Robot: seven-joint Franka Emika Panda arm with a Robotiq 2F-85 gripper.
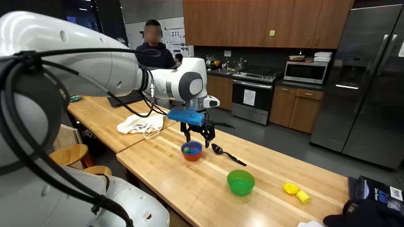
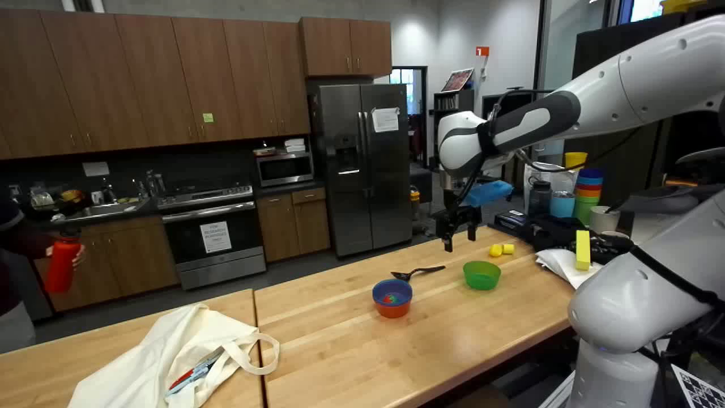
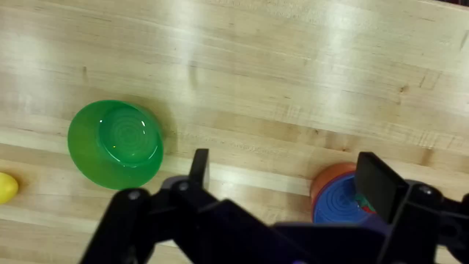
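My gripper is open above the table, its two fingers wide apart with bare wood and part of two nested bowls showing between them. A blue bowl point(image 3: 336, 206) is nested in an orange one point(image 3: 320, 180), partly covered by the right finger in the wrist view. A small red and green item point(image 2: 389, 299) lies inside the blue bowl. The empty green bowl point(image 3: 115, 145) stands apart, to the left in the wrist view. Behind the bowls in exterior view 2 is a black spoon point(image 2: 417, 272). Two yellow objects, a rounded one point(image 1: 290, 188) and a cylinder point(image 1: 303, 197), lie beyond the green bowl.
A cream cloth bag point(image 2: 166, 353) rests across the table seam. Dark cloth point(image 1: 363, 215), a yellow block point(image 2: 583, 250) and stacked cups point(image 2: 588, 194) crowd the far end. The table's near side point(image 2: 435, 340) is clear. A person point(image 1: 157, 53) stands behind the arm.
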